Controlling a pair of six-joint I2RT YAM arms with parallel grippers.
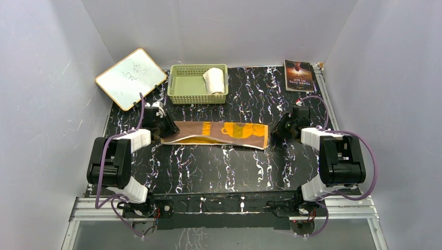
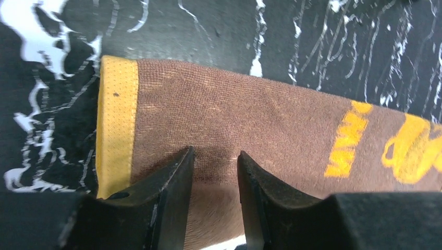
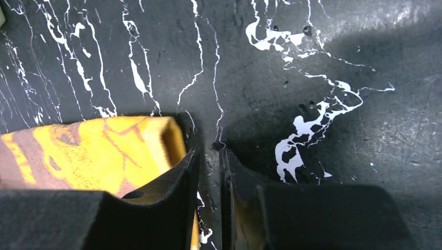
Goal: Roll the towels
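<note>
A long brown and yellow towel [image 1: 213, 130] lies folded lengthwise in a strip across the middle of the table, its near edge slightly lifted. My left gripper [image 1: 169, 127] is over the towel's left end; in the left wrist view its fingertips [image 2: 182, 159] are apart on the brown fabric, part open. My right gripper [image 1: 279, 128] sits just past the towel's right end; in the right wrist view its fingers are shut beside the yellow corner [image 3: 156, 135], and whether any fabric is between them cannot be seen clearly.
A green basket [image 1: 185, 80] holding a rolled white towel [image 1: 213, 80] stands at the back. A whiteboard [image 1: 125, 78] is at the back left, a book [image 1: 298, 75] at the back right. The front table is clear.
</note>
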